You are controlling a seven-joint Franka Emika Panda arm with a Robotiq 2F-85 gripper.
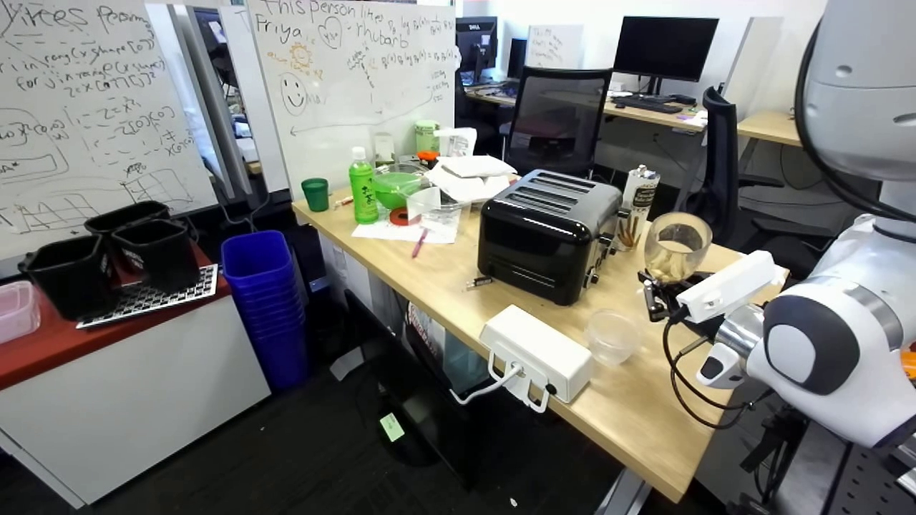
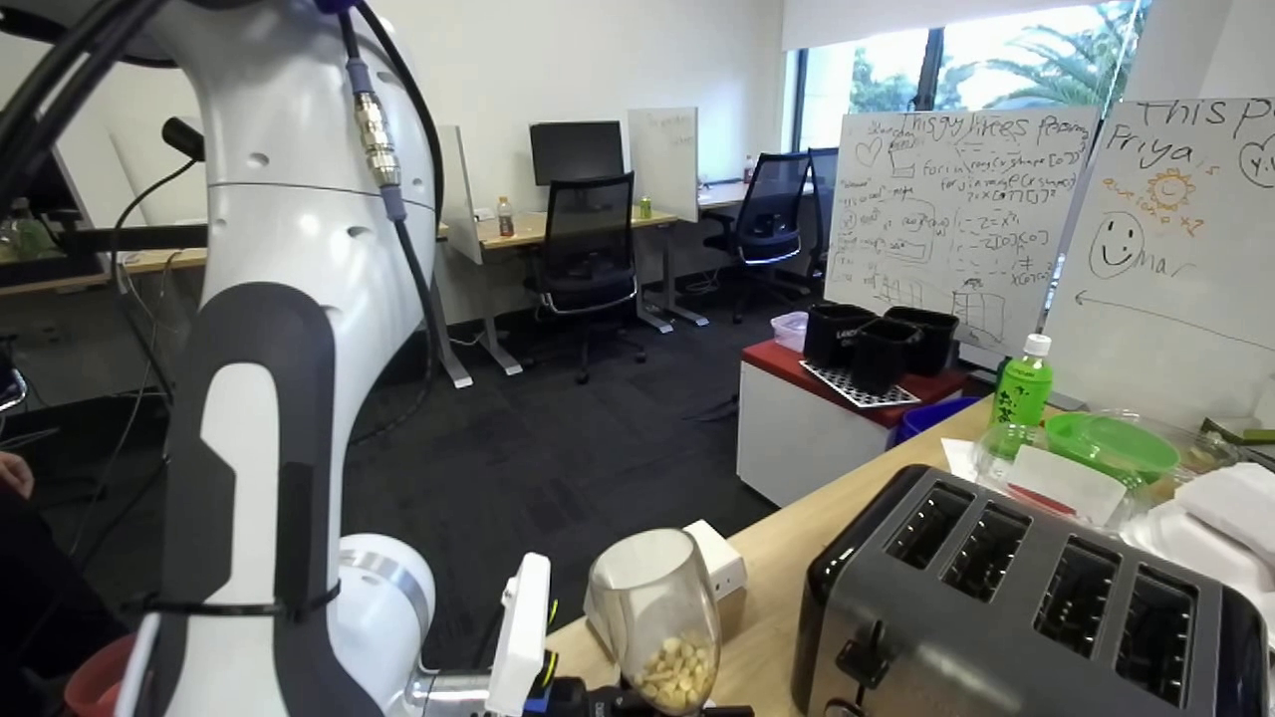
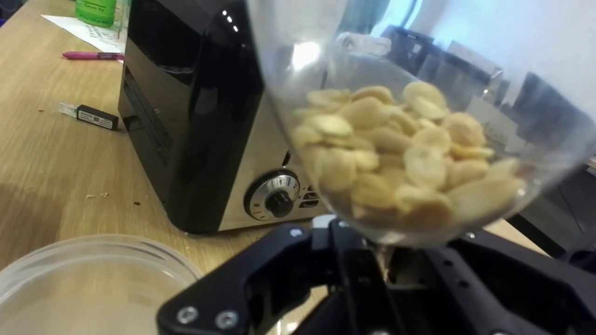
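Note:
A clear stemmed glass (image 2: 651, 597) holds pale, peanut-like nuts (image 3: 391, 156) in the bottom of its bowl. My gripper is shut on the glass just below the bowl, where the stem is mostly hidden by the fingers. In exterior view 2 the glass leans slightly, its mouth toward the left. It is held at the right end of the table, beside the toaster, in exterior view 1. An empty-looking clear plastic bowl (image 1: 612, 336) stands on the table, lower left of the glass there; the wrist view shows its rim (image 3: 106, 245).
A black four-slot toaster (image 1: 549, 236) stands close by. On the table's front edge sits a white box (image 1: 537, 352) with a cable. A tall can (image 1: 637, 202), a green bottle (image 1: 363, 187) and clutter occupy the back. A pink pen and a small USB stick lie left of the toaster.

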